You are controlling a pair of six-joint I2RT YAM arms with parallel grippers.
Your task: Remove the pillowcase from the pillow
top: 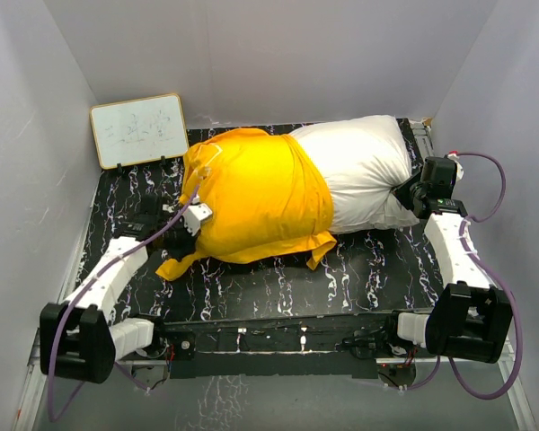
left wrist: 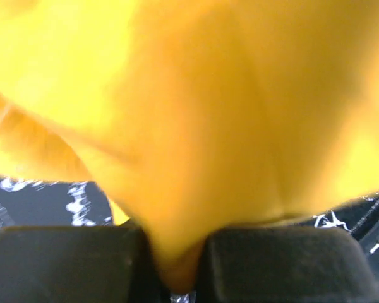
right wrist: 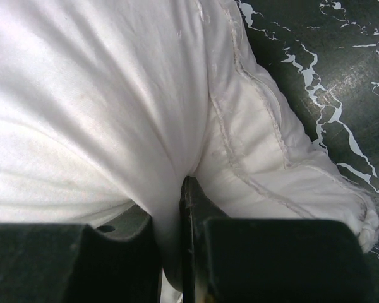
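Observation:
An orange pillowcase [top: 265,193] covers the left part of a white pillow [top: 364,166], whose right part lies bare. My left gripper is shut on a pinched fold of the pillowcase [left wrist: 196,126]; the orange cloth narrows between its fingers. In the top view the left gripper [top: 190,244] is at the case's left end, its tips partly hidden by cloth. At the right end of the pillow, my right gripper is shut on gathered white fabric of the pillow [right wrist: 114,107]. A seamed white corner spreads beside the right fingers.
A small whiteboard [top: 139,130] leans at the back left. The dark marbled table [top: 278,292] is bare along the front. Grey walls close in the left, back and right sides, and a purple cable [top: 512,314] loops beside the right arm.

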